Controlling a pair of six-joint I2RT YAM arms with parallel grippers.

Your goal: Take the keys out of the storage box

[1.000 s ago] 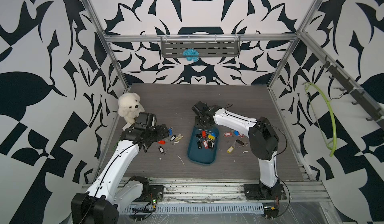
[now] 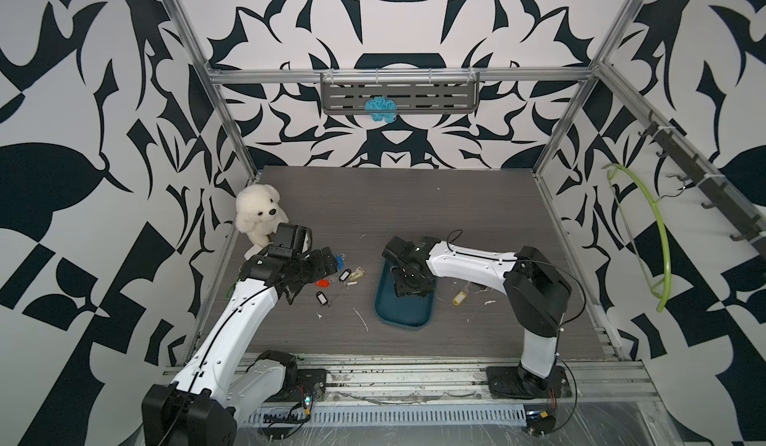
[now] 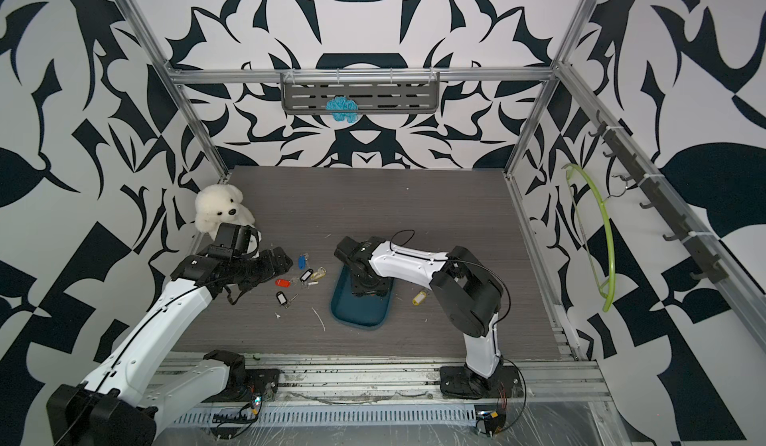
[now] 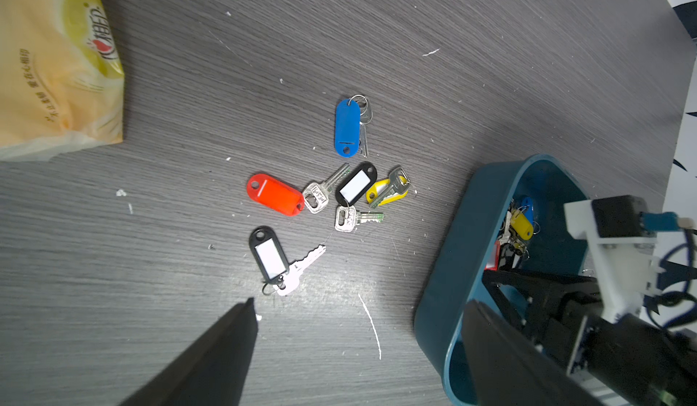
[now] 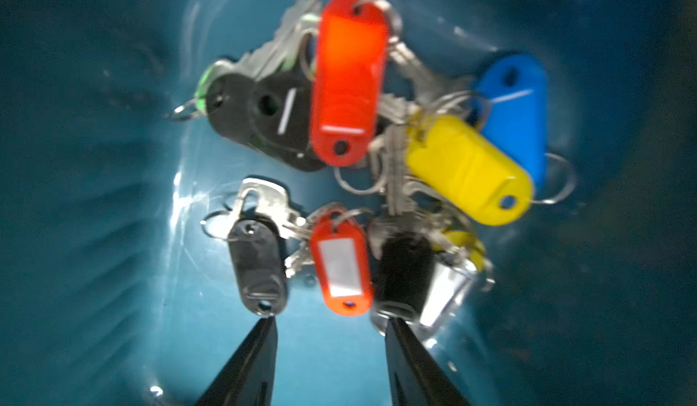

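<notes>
A dark teal storage box (image 2: 403,318) stands in the middle of the table, with my right gripper down inside it. Its fingers are apart, nothing between them. Just ahead of its tips lie a red key tag with a white label (image 5: 341,268) and a black tag (image 5: 258,266). Farther along are another red tag (image 5: 350,79), a yellow tag (image 5: 469,170), a blue tag (image 5: 512,112) and several black ones, keys tangled among them. To the left, my left gripper hangs open and empty over the table.
Several keys lie on the table left of the box, among them a blue tag (image 4: 347,128) and a red tag (image 4: 276,194). Right of it lies a yellowish tag (image 2: 459,297). A white plush dog (image 2: 259,210) sits at the back left. The far table is clear.
My right gripper went from the box's far end to nearer the front, down into the box, covering the keys from above. The left arm has stayed still.
</notes>
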